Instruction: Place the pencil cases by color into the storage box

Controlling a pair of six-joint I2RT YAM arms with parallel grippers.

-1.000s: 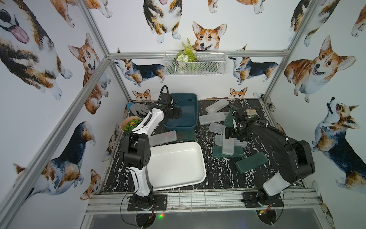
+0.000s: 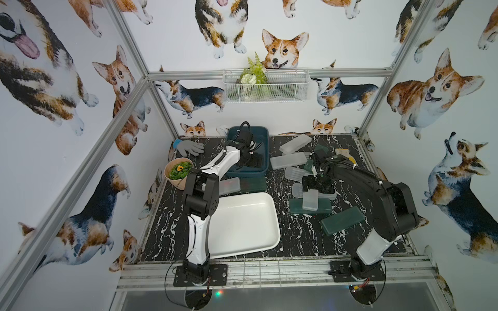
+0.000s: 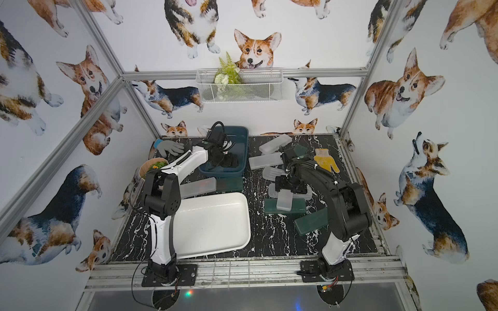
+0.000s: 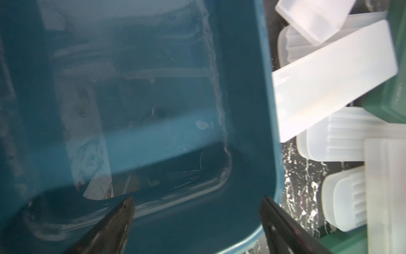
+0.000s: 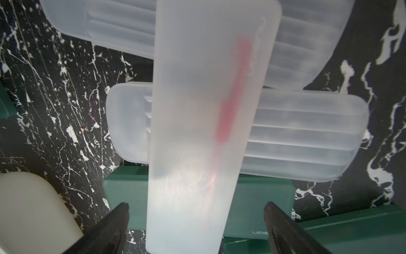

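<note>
Over the empty blue box [image 4: 152,127] hovers my left gripper, open, nothing between its fingers. My right gripper is also open, above a frosted clear pencil case [image 5: 194,127] that lies between its fingertips in view. That case rests across another clear case [image 5: 308,131] and a green case [image 5: 270,203]. A second green case [image 2: 342,220] lies to the right. Other clear cases [image 2: 289,160] [image 2: 295,144] spread behind. A clear case [image 3: 198,187] and a green case [image 3: 229,184] lie behind the white tray [image 2: 243,225], which is empty.
A potted plant [image 2: 179,171] and a grey glove [image 2: 189,147] occupy the left side. A yellow glove [image 3: 326,160] lies at the back right. Bare tabletop [image 2: 285,235] shows between the white tray and the green cases.
My left arm has swung to the right, bringing its gripper from the blue box's left edge over its interior. My right arm has shifted slightly left over the clear case. The cases look unmoved.
</note>
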